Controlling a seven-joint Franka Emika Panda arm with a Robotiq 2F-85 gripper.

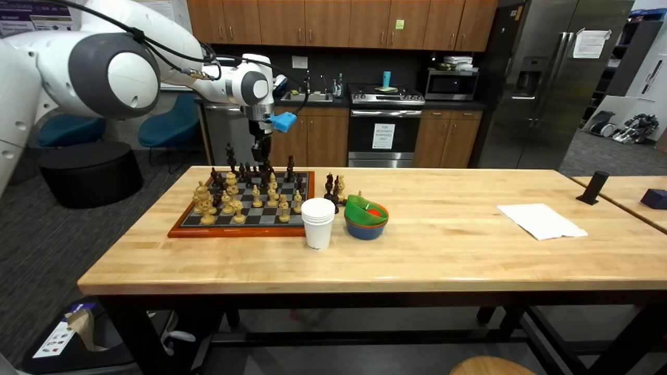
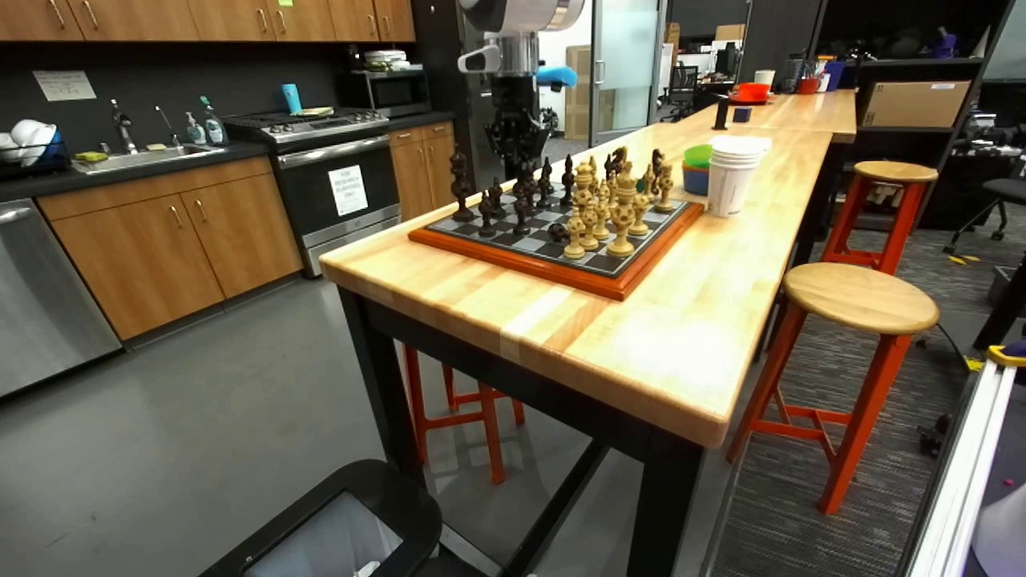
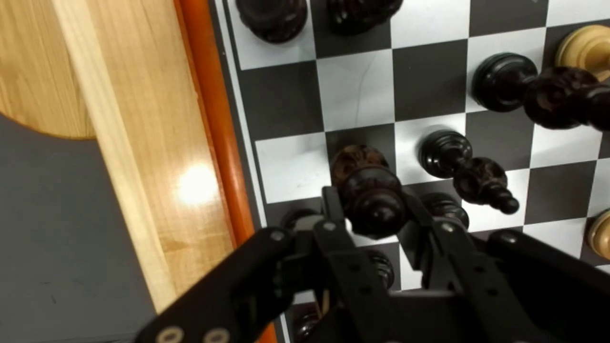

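Observation:
My gripper is shut on a dark chess piece (image 3: 374, 197), which sits between the two fingertips in the wrist view. Whether the piece's base touches the board cannot be told. In exterior view 1 the gripper (image 1: 261, 153) points down over the far side of the chessboard (image 1: 269, 230), among dark pieces. Exterior view 2 has the gripper (image 2: 517, 144) low over the dark side, its fingertips partly lost against the pieces. Other dark pieces stand close by, including a slim one (image 3: 480, 180) to the right in the wrist view. Pale pieces (image 1: 206, 209) occupy the near side.
White stacked cups (image 1: 318, 224) and nested bowls (image 1: 366, 228) stand right of the board, with several loose chess pieces (image 1: 335, 192) behind them. A white sheet (image 1: 541, 221) lies farther right. Much of the table's right half is clear.

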